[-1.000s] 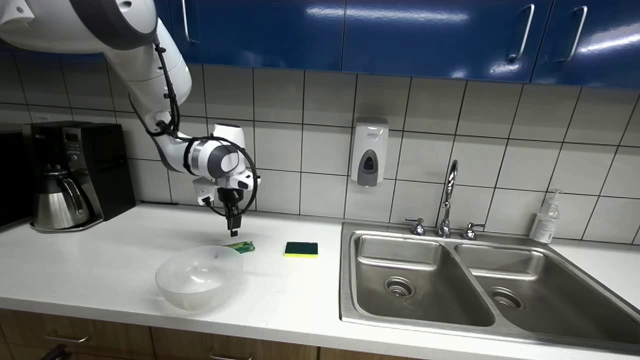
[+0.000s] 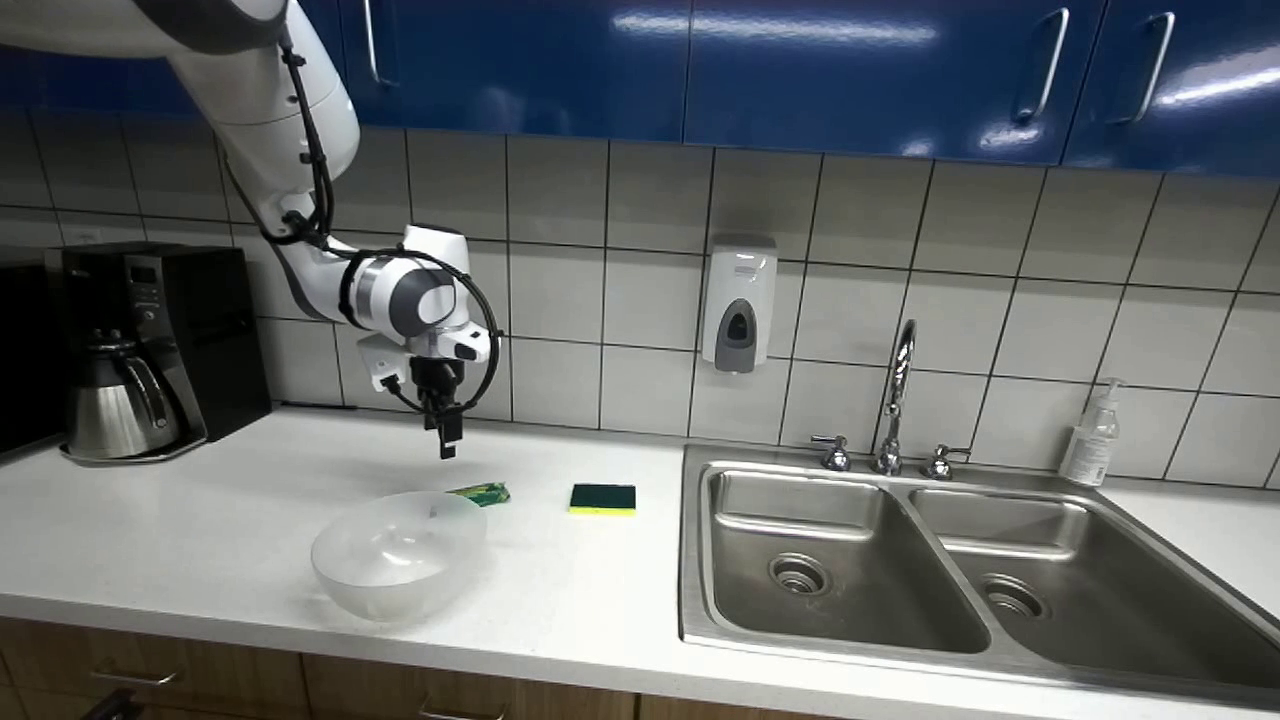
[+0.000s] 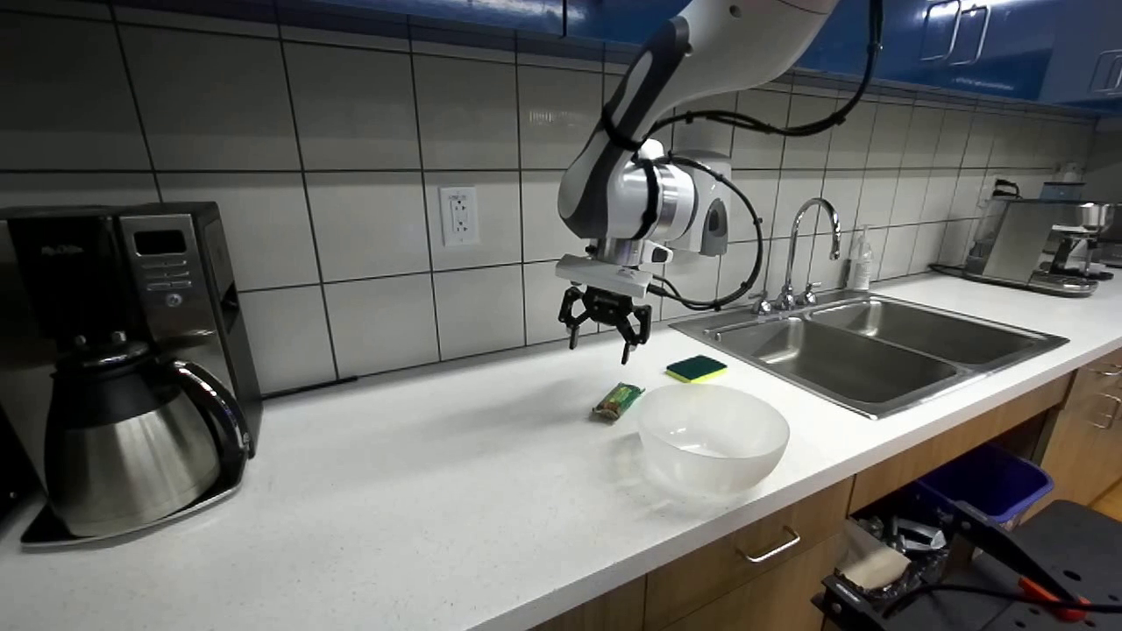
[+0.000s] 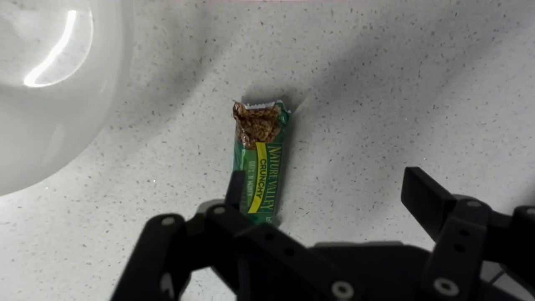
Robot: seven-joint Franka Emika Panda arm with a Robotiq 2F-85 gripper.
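A green-wrapped granola bar (image 4: 261, 165) lies flat on the white counter (image 3: 400, 494), close beside a frosted, translucent bowl (image 3: 713, 442). No contents show inside the bowl (image 2: 399, 554). Above the counter hangs my gripper (image 3: 600, 347), pointing down with its fingers spread and nothing between them. In the wrist view the left finger (image 4: 235, 188) overlaps the near end of the bar's outline, while the right finger (image 4: 426, 200) stands over bare counter. Clear air separates the gripper (image 2: 447, 454) from the bar (image 2: 485, 493) below it in exterior view 1.
A green and yellow sponge (image 2: 602, 499) rests between the bowl and the double sink (image 2: 699, 564). The coffee maker (image 3: 173, 305) with its steel carafe stands at the left. Open counter stretches between it and the bar. Blue cabinets (image 2: 516, 72) hang overhead.
In exterior view 1 the arm and gripper have risen and shifted slightly left. The bar, bowl and sponge stay in the same places.
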